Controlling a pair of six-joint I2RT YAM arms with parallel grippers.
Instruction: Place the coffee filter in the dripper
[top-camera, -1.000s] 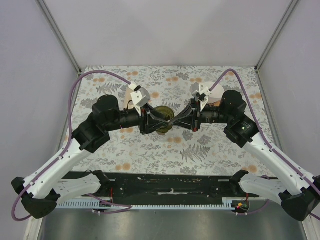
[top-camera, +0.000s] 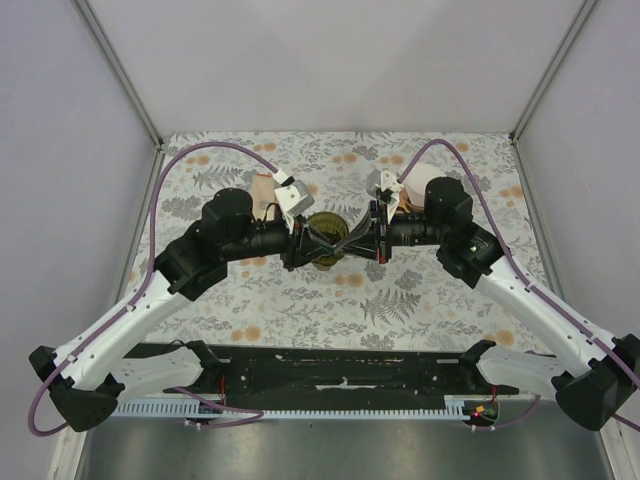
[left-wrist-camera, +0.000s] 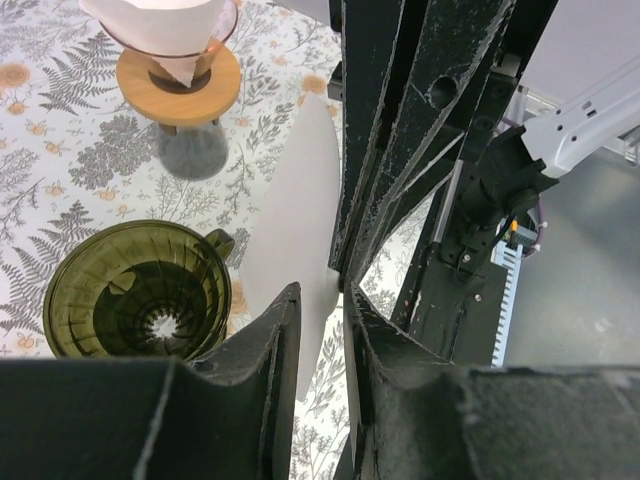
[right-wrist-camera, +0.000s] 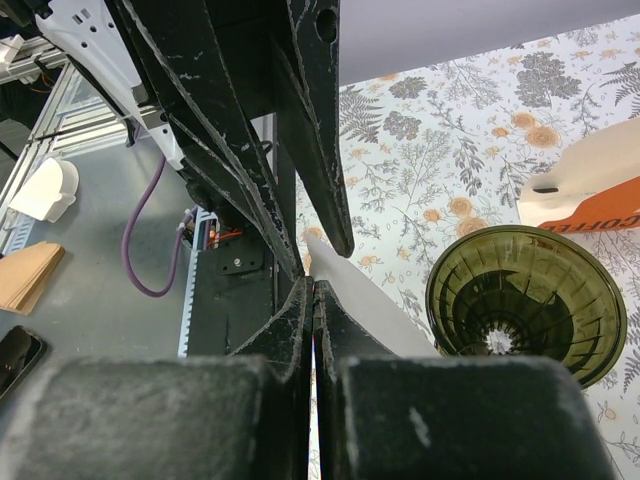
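Observation:
Both grippers meet above the table's middle, beside the olive glass dripper, also seen in the right wrist view (right-wrist-camera: 590, 310). A white paper filter (left-wrist-camera: 285, 220) stands between them, next to the dripper. In the right wrist view my right gripper is shut on the filter's edge (right-wrist-camera: 370, 310). My left gripper is at the filter in its own wrist view; whether its fingers are closed on the paper is unclear. Its fingertips appear slightly parted in the right wrist view.
A stand (left-wrist-camera: 135, 75) with wooden collar and filters in a cup is at the right of the table. A kraft paper packet (right-wrist-camera: 575, 180) with orange printing lies behind the dripper. The table's front edge borders a dark rail.
Both arms have shifted slightly, the right one a little left and up in the top view; the grippers remain meeting by the dripper.

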